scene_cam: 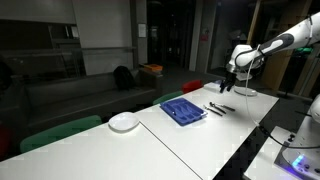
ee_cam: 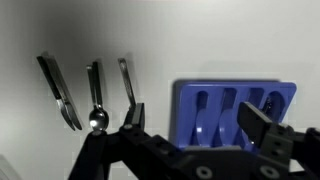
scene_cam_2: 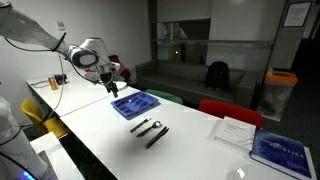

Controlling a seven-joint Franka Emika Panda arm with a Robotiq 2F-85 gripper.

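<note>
My gripper is open, with nothing between its fingers. In exterior view 2 it hangs above the white table, behind the loose cutlery and close to the blue cutlery tray (scene_cam_2: 136, 104). The tray (ee_cam: 213, 112) lies to the right in the wrist view, partly covered by a finger; a dark item shows in one of its slots. Utensils lie apart from it on the table: two spoons (ee_cam: 97, 105), a thin utensil (ee_cam: 127, 80) nearest the tray, and two knives (ee_cam: 60, 92) farthest left.
A white round plate (scene_cam: 124, 122) sits on the table beyond the tray, with much bare tabletop around it. A white book (scene_cam_2: 228, 137) and a blue book (scene_cam_2: 281, 152) are at the right in exterior view 2. Chairs and a dark sofa stand behind.
</note>
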